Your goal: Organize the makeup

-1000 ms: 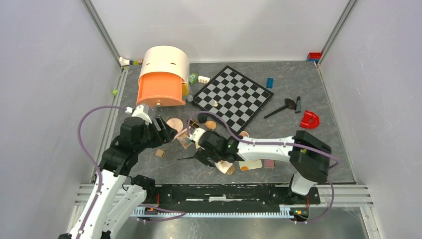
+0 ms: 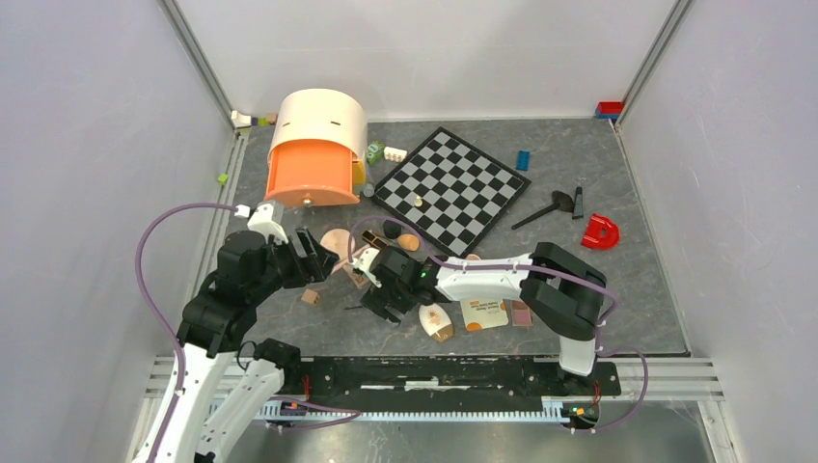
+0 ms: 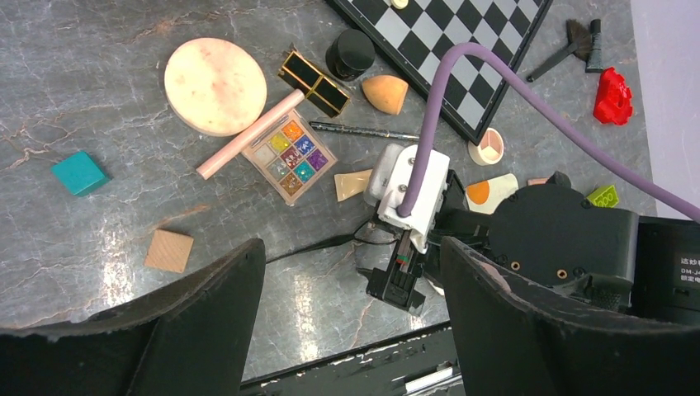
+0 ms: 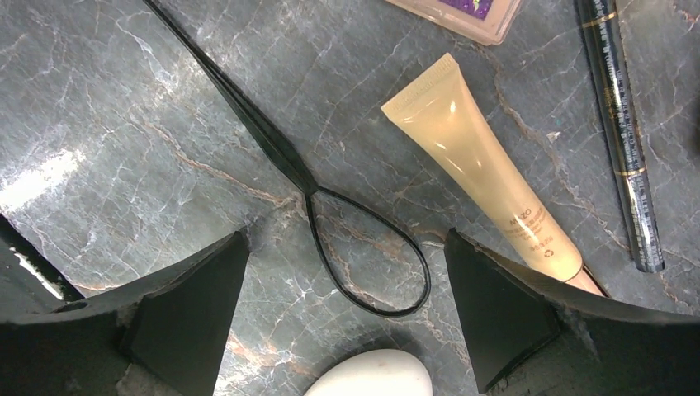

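Over the front middle of the table, my right gripper stands open above a black looped tool [image 4: 289, 161], which lies on the surface between and ahead of its fingers. To its right in that view rest a beige tube [image 4: 487, 165] and a black pencil [image 4: 623, 140]. My left gripper is open and empty, hovering at left. In the left wrist view lie a glitter palette [image 3: 290, 157], a pink stick [image 3: 250, 134] across its corner, a gold-edged black case [image 3: 314, 83], and a round pink disc [image 3: 215, 87]. An orange drawer [image 2: 309, 176] stands pulled out from a cream cabinet [image 2: 323, 114].
A chessboard [image 2: 450, 188] fills the back middle. A dark brush [image 2: 548, 208] and a red clip-like piece [image 2: 600, 232] lie on the right. A wooden block [image 3: 168, 251] and a teal block [image 3: 80, 173] sit at left. Bare table shows at far right.
My right arm has shifted left, uncovering more of the white and tan item beside it. The left arm has moved slightly left. Both grippers remain empty.
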